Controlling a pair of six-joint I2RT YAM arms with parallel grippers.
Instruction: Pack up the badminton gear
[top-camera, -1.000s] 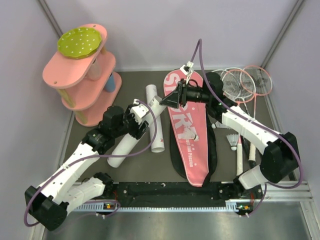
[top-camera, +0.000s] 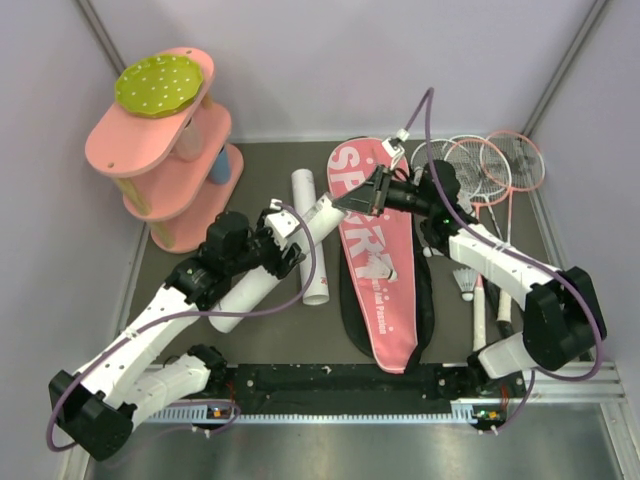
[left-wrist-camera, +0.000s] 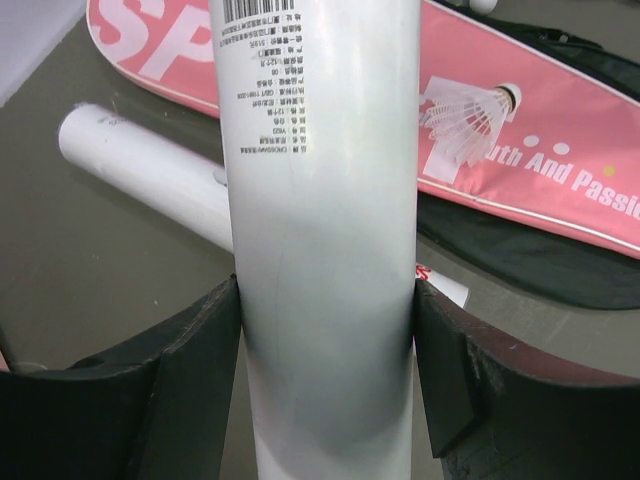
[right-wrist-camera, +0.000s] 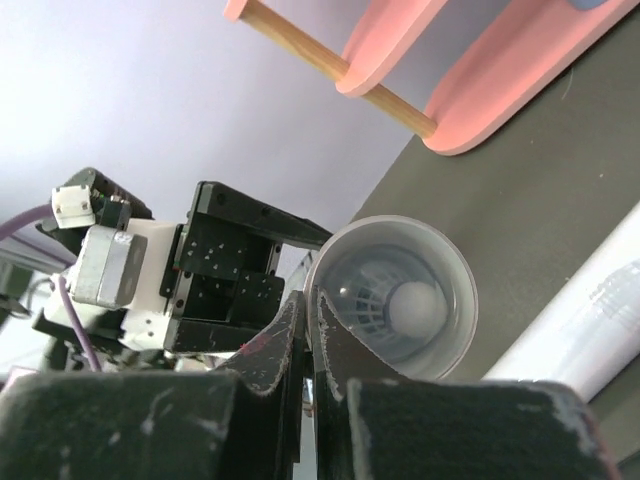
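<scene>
My left gripper is shut on a white shuttlecock tube (left-wrist-camera: 320, 150), held at a slant over the floor. At the tube's open upper end (right-wrist-camera: 445, 275), a shuttlecock shows inside, and my right gripper is shut at the rim, its fingertips together. A second white tube (top-camera: 308, 268) lies beside the pink-and-black racket bag (top-camera: 385, 310). A loose shuttlecock (left-wrist-camera: 465, 125) lies on the bag. Several rackets (top-camera: 500, 165) lie at the right, with another shuttlecock (top-camera: 465, 280) near their handles.
A pink three-tier shelf (top-camera: 150, 150) with a green dotted top piece stands at the back left. Bare dark floor (right-wrist-camera: 530, 170) shows between the shelf and the tubes. Walls close off the sides and back.
My right gripper has shifted a little to the right in the top view. The held tube's upper end has also moved slightly rightward.
</scene>
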